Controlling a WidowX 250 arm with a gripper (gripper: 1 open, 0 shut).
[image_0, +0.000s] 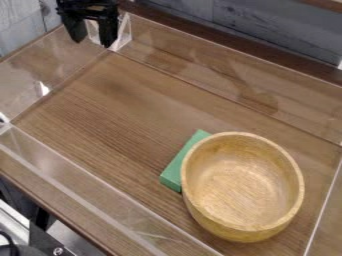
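Note:
My gripper (90, 30) is at the top left edge of the camera view, a dark shape partly cut off by the frame, above the far left corner of the wooden table. Whether its fingers are open or shut is hard to make out. A light wooden bowl (241, 188) stands at the lower right. A green flat block (178, 163) lies against its left side, partly hidden behind it.
The table (120, 130) is bare across its middle and left. Clear low walls or panels run along its edges, with grey planks beyond the back edge.

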